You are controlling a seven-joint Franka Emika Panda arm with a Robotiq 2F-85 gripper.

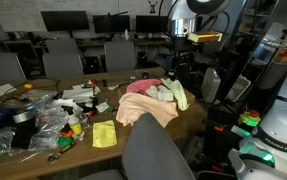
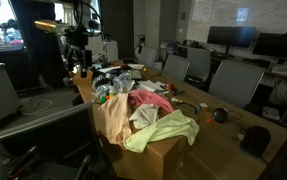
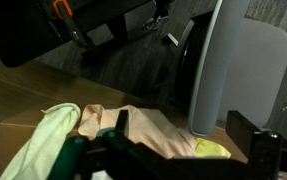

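My gripper is open and empty, its two dark fingers spread wide at the bottom of the wrist view. In exterior view 1 it hangs above the table's right end, over the cloths. Between the fingers in the wrist view, and well below them, lies a peach cloth (image 3: 155,128). A pale green cloth (image 3: 41,143) is at the lower left and part of a yellow cloth (image 3: 211,148) shows beyond the peach one. Exterior view 2 shows the peach cloth (image 2: 113,118) and the pale green cloth (image 2: 163,130) draped near the table's end, with a pink cloth (image 2: 151,99) behind.
An office chair (image 3: 215,70) stands close to the table edge. Clear plastic bags (image 1: 51,128), bottles (image 1: 76,126) and other clutter fill the table's left part. Bare wood (image 1: 83,153) shows along the near edge.
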